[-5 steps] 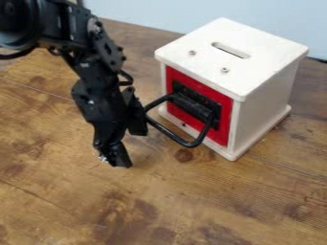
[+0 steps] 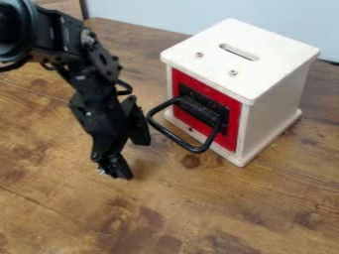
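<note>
A black robot arm reaches down from the upper left, its gripper (image 2: 126, 149) low over the wooden table, open as far as shows, with nothing seen between its fingers. Right of it stands a cream wooden box (image 2: 269, 99) with a slot and screws on top. Its red front (image 2: 228, 141) carries a black latch piece with a black loop handle (image 2: 199, 147) that sticks out low toward the gripper. The gripper is left of the handle.
The brown wooden table (image 2: 172, 213) is clear in front and at the left. A pale wall (image 2: 199, 10) runs behind the box.
The arm and gripper have shifted slightly left, away from the handle. The box and its handle look unchanged.
</note>
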